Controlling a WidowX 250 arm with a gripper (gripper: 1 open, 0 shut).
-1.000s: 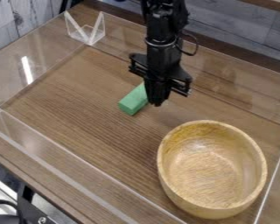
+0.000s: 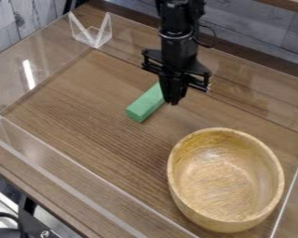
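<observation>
My gripper [image 2: 171, 93] hangs at the upper middle of the camera view, shut, with nothing seen between its fingertips. It is just above and right of a green block [image 2: 144, 106] lying on the wooden table, whose upper end is partly hidden behind the gripper.
A large tan bowl [image 2: 226, 181] fills the lower right. Clear plastic pieces stand at the upper left edges. The left and middle of the wooden table [image 2: 77, 130] are otherwise bare, with rims along the back and right.
The gripper has moved up in the view, toward the back, uncovering more of the green block. The block and bowl look unmoved.
</observation>
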